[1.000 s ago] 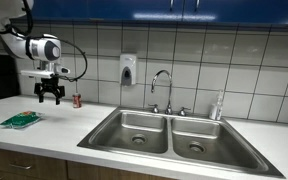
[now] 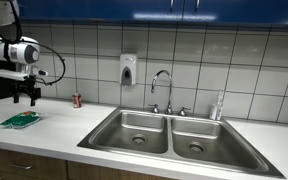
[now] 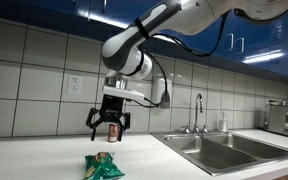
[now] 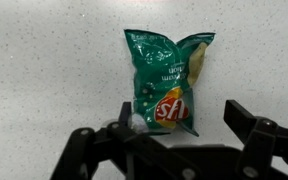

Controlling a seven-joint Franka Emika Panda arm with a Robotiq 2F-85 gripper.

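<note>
A green snack bag with a red and yellow logo lies flat on the counter in the wrist view. The same bag is at the far left of the counter in exterior view 1, and the bag lies near the front in exterior view 2. Above it hangs my gripper, pointing down and open, with nothing between its fingers. In the wrist view the two fingers straddle the bag's lower end, apart from it.
A red can stands by the tiled wall. To the right is a double sink with a tall faucet. A clear bottle stands behind the sink. Bare counter lies between bag and sink.
My arm and gripper have moved left in exterior view 1, from right of the green bag to above it, ending slightly lower. The bag has stayed in place.
</note>
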